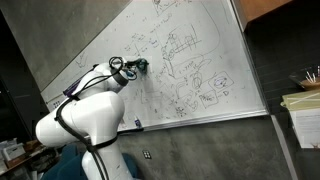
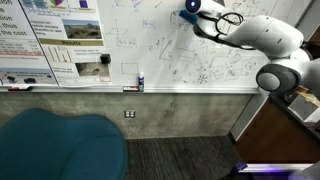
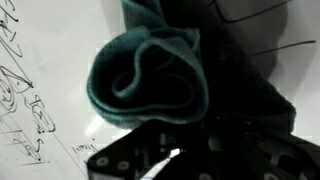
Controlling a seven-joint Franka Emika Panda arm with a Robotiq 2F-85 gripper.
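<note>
A folded teal cloth fills the middle of the wrist view, bunched in loops, with my gripper shut on it. In exterior view 1 the cloth is a small dark teal patch against the whiteboard, which carries many black pen drawings and writing. The second exterior view shows the cloth as a bit of blue at the board's upper part, beside the arm's end. My fingertips are mostly hidden by the cloth and shadow. Whether the cloth presses on the board, I cannot tell.
A bottle stands on the board's lower ledge, with a dark eraser-like block on the board nearby. Posters cover the board's left. A teal chair sits at front left. Shelf items are at right.
</note>
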